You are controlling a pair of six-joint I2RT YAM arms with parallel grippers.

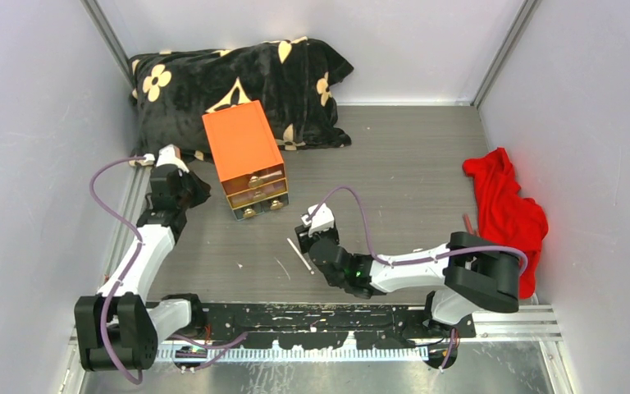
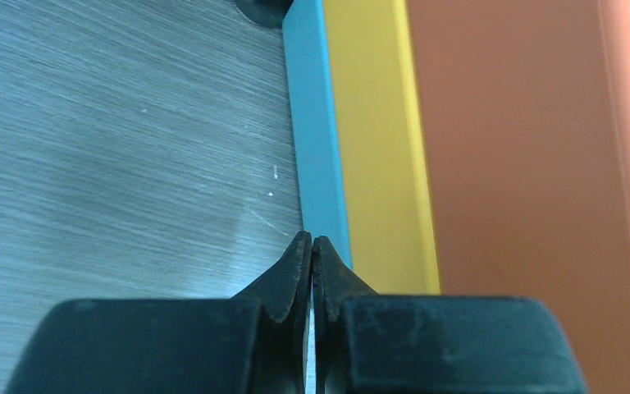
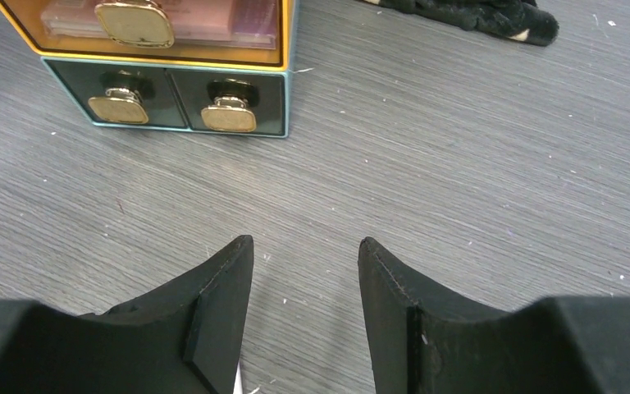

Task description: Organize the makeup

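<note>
The makeup organizer [image 1: 246, 139] has an orange top and closed clear-fronted drawers with gold knobs. Pink items [image 3: 205, 18] lie inside one drawer, while its two bottom drawers [image 3: 220, 98] look dark. My left gripper is shut beside the organizer's left side, nothing showing between its fingers. In front of the organizer and to its right, my right gripper stands open over the table, its fingers empty. A thin white stick [image 1: 300, 256] lies on the table near the right gripper; only a sliver of it shows in the right wrist view.
A black patterned cushion [image 1: 189, 86] rests behind the organizer. At the right lies a red cloth [image 1: 509, 213], with a reddish tube [image 1: 468, 224] beside it, partly covered by my right arm. The table's middle and back right are clear.
</note>
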